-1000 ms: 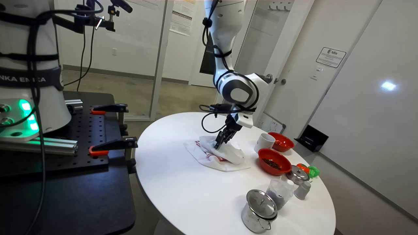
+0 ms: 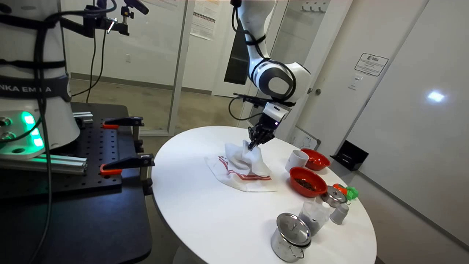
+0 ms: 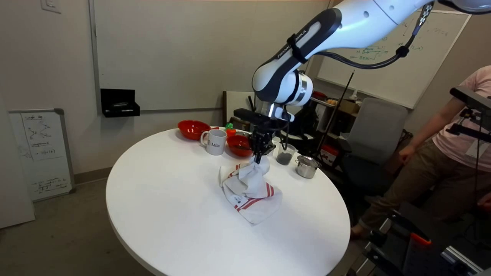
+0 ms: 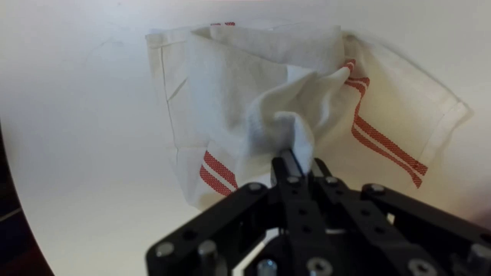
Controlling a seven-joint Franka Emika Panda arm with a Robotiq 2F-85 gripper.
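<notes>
A white cloth with red stripes (image 2: 237, 178) lies crumpled on the round white table, its middle drawn up into a peak. My gripper (image 2: 250, 147) is shut on that raised fold. In the wrist view a fold of the cloth (image 4: 262, 115) runs up between the fingertips, while the striped edges spread flat on either side. From the second exterior view, the cloth (image 3: 253, 202) still rests on the table with its lower part, below the gripper (image 3: 257, 160).
Beyond the cloth stand a white mug (image 3: 214, 142), two red bowls (image 2: 307, 182), one with dark bits inside, and a metal pot (image 2: 290, 237). A clear container (image 2: 314, 215) is beside the pot. The near left of the table (image 3: 161, 197) is bare.
My gripper has risen and shifted slightly right in the first exterior view. The cloth's middle has been pulled up from a low heap into a taller peak.
</notes>
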